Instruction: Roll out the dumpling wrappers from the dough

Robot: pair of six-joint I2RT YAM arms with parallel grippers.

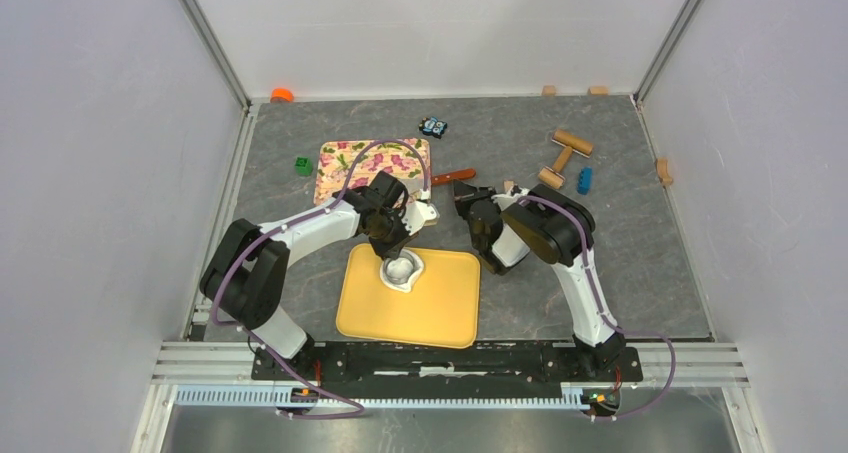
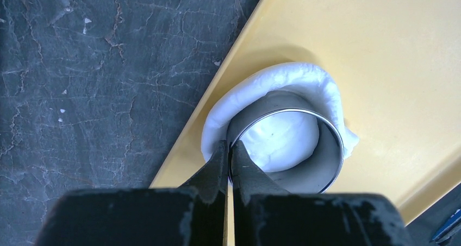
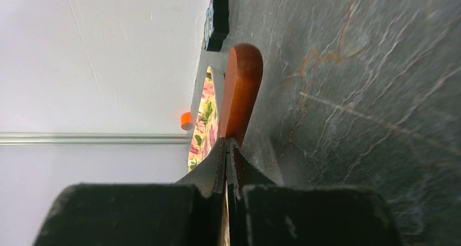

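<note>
A white sheet of dough [image 2: 266, 83] lies on the yellow tray [image 1: 410, 313], with a steel ring cutter [image 2: 321, 164] set in it and a dough disc [image 2: 280, 140] inside the ring. My left gripper is shut on the cutter's near wall. My right gripper is shut, low over the counter just short of a wooden handle [image 3: 243, 83], beside the flowered board [image 1: 350, 163]; I see nothing held between its fingers.
At the back right lies a wooden roller [image 1: 570, 141], with a blue object [image 1: 585, 181] beside it. A dark patterned block [image 1: 433, 127] sits behind the board, a green cube [image 1: 303, 166] left of it. The counter's far right has a small wooden block at its edge.
</note>
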